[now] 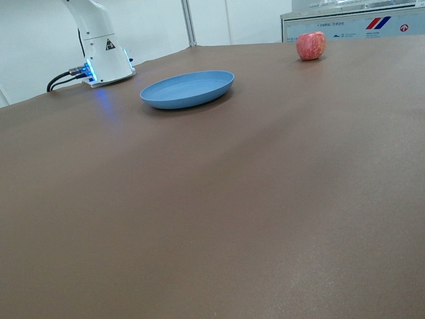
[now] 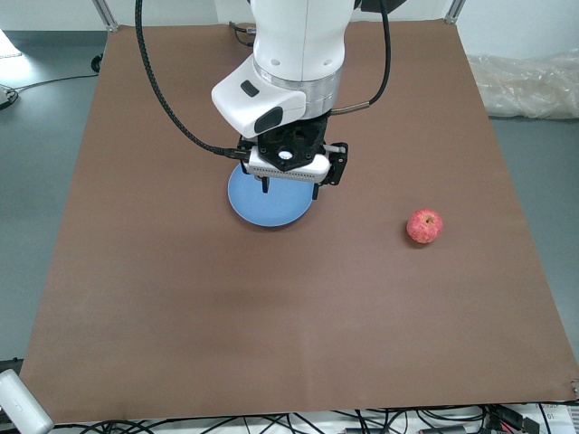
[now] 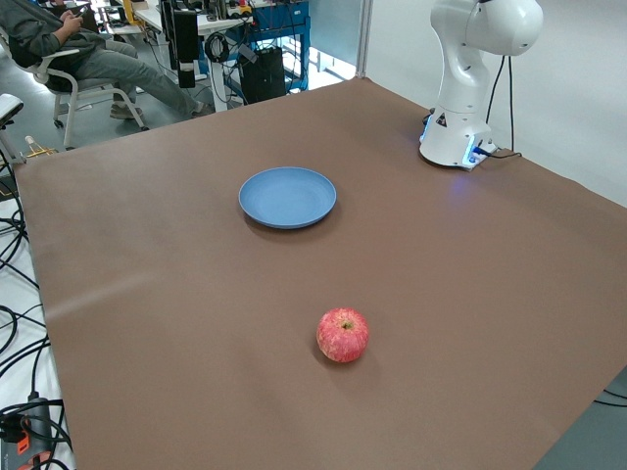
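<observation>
A white robot wrist carries my gripper, which hangs over the blue plate in the left view; its black fingers stand apart, and whether anything is between them is hard to see. The plate shows empty in the top view and the right view. A red apple rests on the brown table alone, to the right of the plate in the left view.
The brown tabletop is otherwise clear. Cables run beyond its edge in the left view. The arm base stands at the table's edge in the right view.
</observation>
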